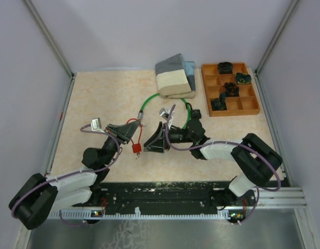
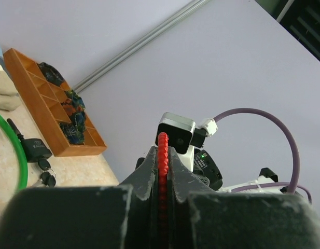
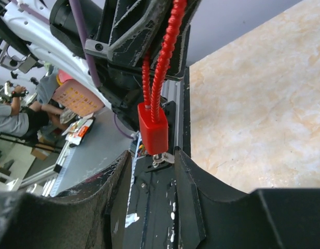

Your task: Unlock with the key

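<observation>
My left gripper [image 1: 129, 126] is shut on a red cord [image 2: 163, 161], from which a red tag [image 3: 153, 134] hangs with small silver keys [image 3: 162, 160] below it. My right gripper [image 1: 155, 143] is open, just right of the dangling tag, its fingertips pointing at the tag and keys. On the table a green cable loop [image 1: 148, 101] with a silver end lies behind the grippers; a black padlock [image 2: 36, 150] with keys on a ring [image 2: 48, 178] lies beside it, partly hidden by the right arm in the top view.
A wooden compartment tray [image 1: 238, 108] with dark items stands at the back right, next to folded cloths [image 1: 172, 83]. The pale table [image 1: 87, 104] is clear at the back left and front centre. Side walls bound the workspace.
</observation>
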